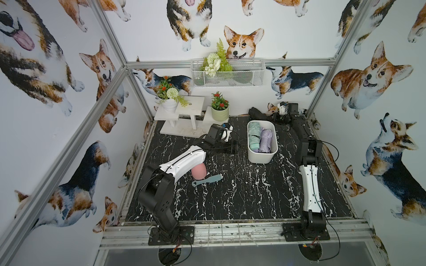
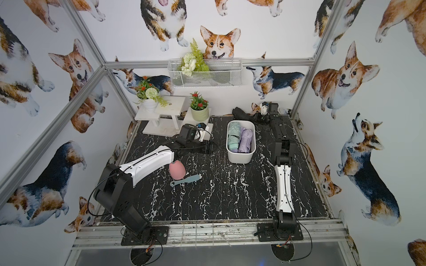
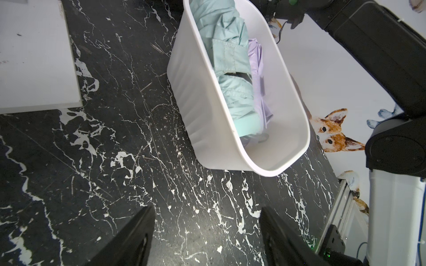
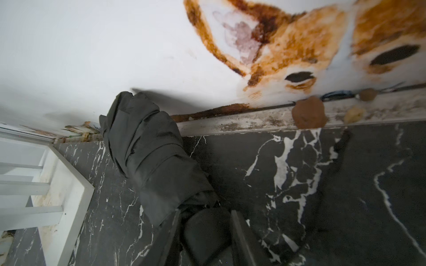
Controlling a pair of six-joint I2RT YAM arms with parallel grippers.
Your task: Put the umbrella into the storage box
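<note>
A folded black umbrella [image 4: 155,164] lies along the foot of the back wall, its handle end toward my right gripper. In the right wrist view that handle [image 4: 207,235] sits between the two fingers, which are close along its sides; whether they press on it cannot be told. The white storage box [image 1: 261,157] stands to the right of centre, holding a mint-green umbrella [image 1: 254,135] and a lilac umbrella [image 1: 265,141] side by side. Left of the box hovers my left gripper, fingers partly open and nothing between them.
A white stand [image 1: 179,129] with flower pots is at the back left. A pink egg-shaped object [image 1: 199,171] and a blue-grey brush-like tool [image 1: 207,180] lie beside the left arm. Front and middle table are clear.
</note>
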